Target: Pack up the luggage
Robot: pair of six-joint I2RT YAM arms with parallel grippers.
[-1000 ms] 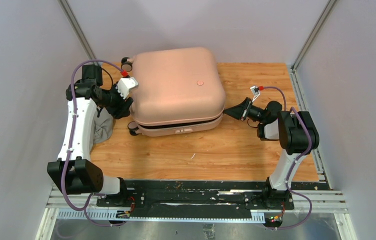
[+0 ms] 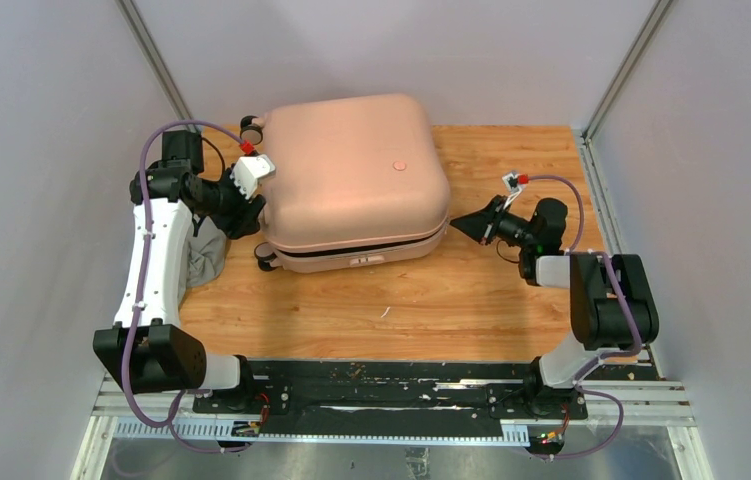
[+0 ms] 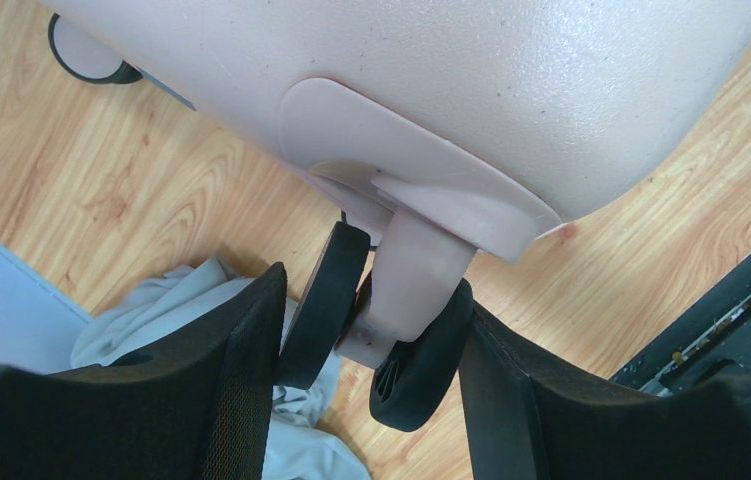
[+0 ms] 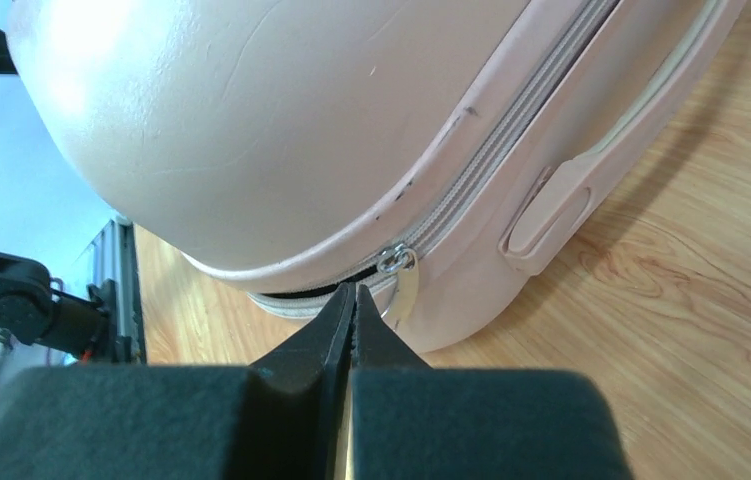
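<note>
A pink hard suitcase (image 2: 351,180) lies closed-lidded on the wooden table, a dark gap along its front seam. My left gripper is at its left side, fingers around one of the suitcase's wheels. My right gripper (image 2: 459,224) is shut, nothing seen between its fingers, by the suitcase's right front corner. In the right wrist view its tips are just below the zipper pull (image 4: 401,275).
A grey cloth (image 2: 203,260) lies bunched at the table's left, beside the left arm. Free wood shows in front of and right of the suitcase. Walls stand at the sides and back.
My right arm's elbow has swung toward the front and its gripper has shifted slightly right. The suitcase and left gripper look almost unchanged.
</note>
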